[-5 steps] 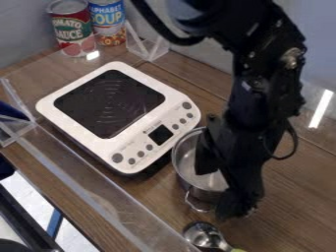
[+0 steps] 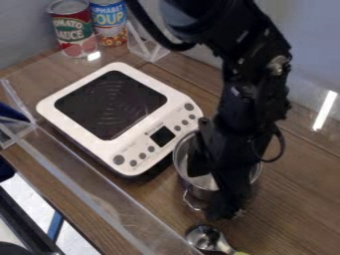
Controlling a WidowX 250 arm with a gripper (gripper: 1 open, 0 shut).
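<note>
A steel pot [image 2: 198, 184] stands on the wooden table just right of the white induction cooker [image 2: 93, 120]. My dark gripper [image 2: 226, 194] hangs low over and into the pot's right side, hiding much of it; its fingers are too dark to make out clearly. At the front, a metal ladle or spoon [image 2: 206, 239] lies on the table.
Cans of tomato sauce [image 2: 74, 30] and alphabet soup [image 2: 109, 22] stand at the back left. A clear plastic barrier runs along the left edge. The table [image 2: 299, 189] is bare to the right.
My gripper and wrist have shifted slightly, a little to the left and down at the pot. The pot has turned slightly, its front handle shifting left; the cooker and spoon look unmoved.
</note>
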